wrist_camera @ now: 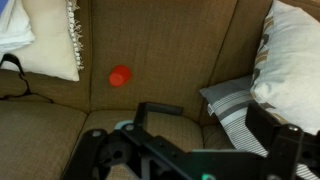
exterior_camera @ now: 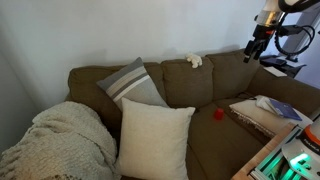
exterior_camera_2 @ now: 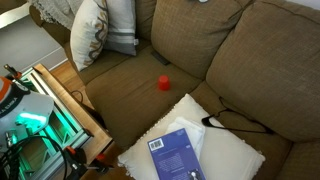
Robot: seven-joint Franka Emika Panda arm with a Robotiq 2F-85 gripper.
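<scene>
High over the right part of the brown couch (exterior_camera: pixel 205 90) hangs my gripper (exterior_camera: pixel 255 50), pointing down and well clear of the cushions. Two dark fingers stand wide apart in the wrist view, so the gripper is open, with couch and part of the striped pillow visible between them. A small red object, perhaps a cup (exterior_camera_2: pixel 164 82), sits on the seat. The wrist view shows this red cup (wrist_camera: pixel 120 75) left of the fingers. A dark, flat, remote-like object (wrist_camera: pixel 162 107) lies near the crease at the seat's back.
A blue book (exterior_camera_2: pixel 178 155) and a white cloth (exterior_camera_2: pixel 190 128) lie on a cream pillow (exterior_camera_2: pixel 222 152). A black strap (exterior_camera_2: pixel 237 126) rests nearby. Toward the other end are a white pillow (exterior_camera: pixel 153 140), a striped pillow (exterior_camera: pixel 134 84) and a fluffy blanket (exterior_camera: pixel 62 145).
</scene>
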